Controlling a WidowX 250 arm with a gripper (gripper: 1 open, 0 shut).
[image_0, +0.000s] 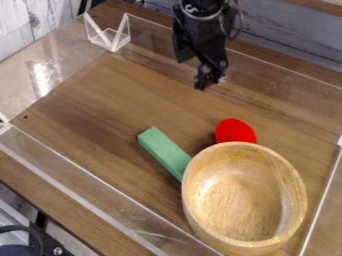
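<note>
My gripper (209, 70) hangs over the back middle of the wooden table, open, with nothing seen between its dark fingers. A red object (234, 132) sits on the table to the right, just behind the large wooden bowl (243, 198). A green block (163, 152) lies diagonally left of the bowl.
A clear plastic holder (110, 32) stands at the back left. The table (94, 110) is otherwise bare across its left and back. Clear low walls run along its edges.
</note>
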